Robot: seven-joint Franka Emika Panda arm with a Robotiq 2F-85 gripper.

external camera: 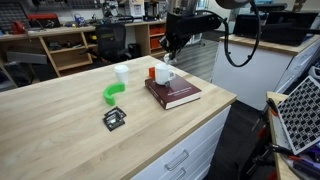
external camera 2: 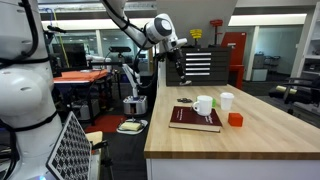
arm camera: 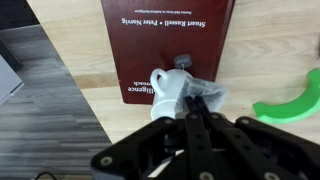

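Observation:
A white mug [external camera: 164,74] stands upright on a dark red book [external camera: 176,92], its handle showing in the wrist view. Above the mug hangs my gripper, its fingers drawn together and partly dark in that view. A pale, translucent, crinkled-looking shape [arm camera: 204,93] shows right at the fingertips, beside the mug; what it is and whether the fingers grip it, I cannot tell. On the book's cover lies a small grey piece [arm camera: 182,61], close to the mug's handle.
An orange-red block [external camera 2: 236,119] sits beside the book. A green curved piece [external camera: 113,93], a white cup [external camera: 122,73] and a flat black item [external camera: 114,118] lie elsewhere on the wooden table [external camera: 60,125]. Free surface stretches across the table's near left in exterior view 1.

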